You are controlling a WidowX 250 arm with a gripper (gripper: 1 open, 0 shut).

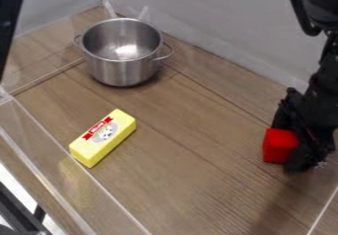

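At the right edge of the camera view, my black gripper (301,140) is low on the wooden table, around a red block (279,145). Its fingers cover part of the block, and whether they are closed on it is unclear. A yellow box with a red-and-white label (101,140) lies flat at the left. A steel pot (123,69) with two handles stands at the back left.
The middle of the table (185,145) is bare wood. A pale wall (224,22) runs behind it. Clear edging runs along the left side.
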